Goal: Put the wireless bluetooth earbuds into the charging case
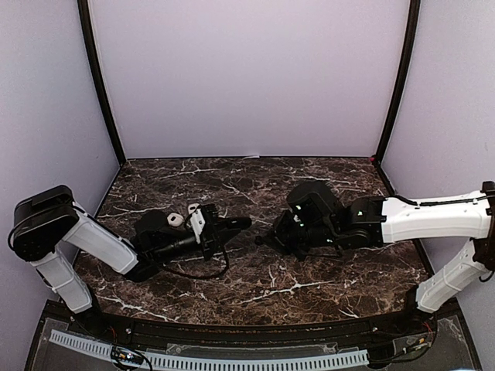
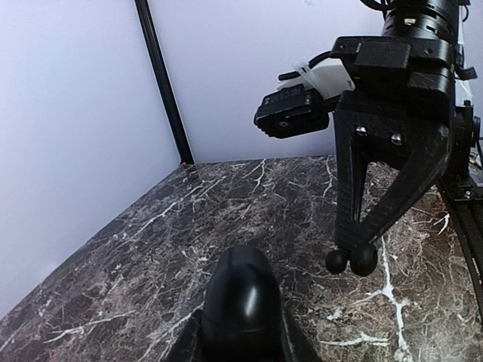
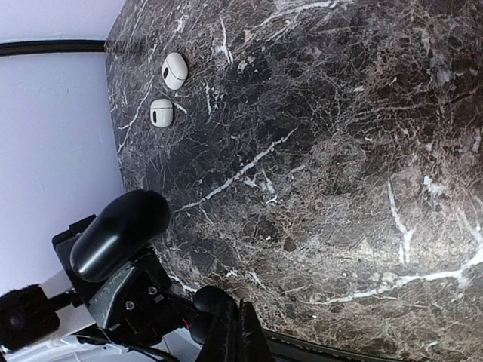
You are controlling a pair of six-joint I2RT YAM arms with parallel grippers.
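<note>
A glossy black charging case (image 2: 243, 294) (image 3: 121, 234) is held up in my left gripper (image 1: 228, 226), which is shut on it. My right gripper faces it from the right at a small distance, shut on a small black piece with rounded ends at its fingertips. Two white earbud pieces (image 3: 174, 70) lie on the marble table at the left, behind the left gripper in the top view; their exact shape is hard to tell.
The dark marble tabletop (image 1: 255, 294) is otherwise clear in front and behind. Pale walls (image 1: 247, 85) bound it at the back and sides, and black rails run along its edges.
</note>
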